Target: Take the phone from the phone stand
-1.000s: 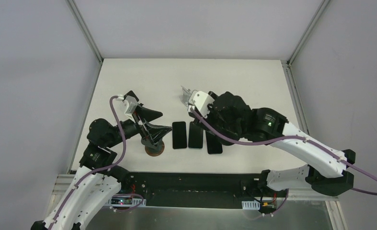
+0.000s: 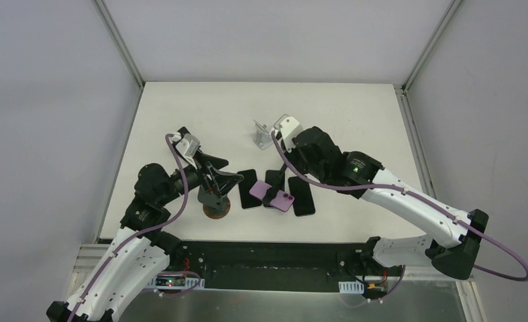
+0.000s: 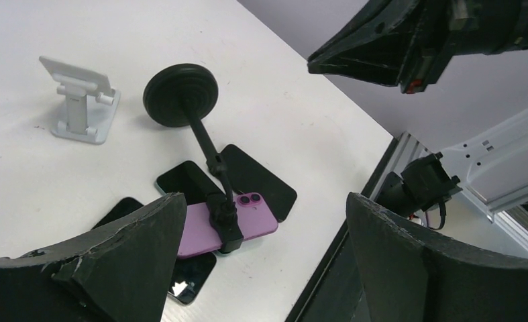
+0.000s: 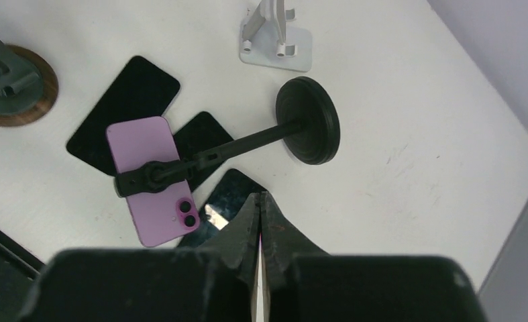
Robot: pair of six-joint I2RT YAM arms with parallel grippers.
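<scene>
A purple phone (image 4: 135, 147) lies face down across the black phones, its camera lenses showing. The clamp of a black phone stand (image 4: 261, 139) is still around it. That stand has tipped over, and its round base (image 3: 180, 94) rests on edge on the table. My right gripper is shut with nothing between its fingers, above the table below the stand in its wrist view. Well apart from the stand, my left gripper is open and empty; in the top view it hangs at the left over a round wooden base.
Black phones (image 2: 248, 188) lie flat under and beside the purple one. A white stand (image 2: 264, 136) stands behind them. A dark green stand on a wooden base (image 4: 36, 94) is at the left. Table space at the right and back is free.
A second ago the phone and its stand were not yet lying over the black phones. My right gripper then closed but missed the purple phone. The stand has since toppled toward the front with the phone.
</scene>
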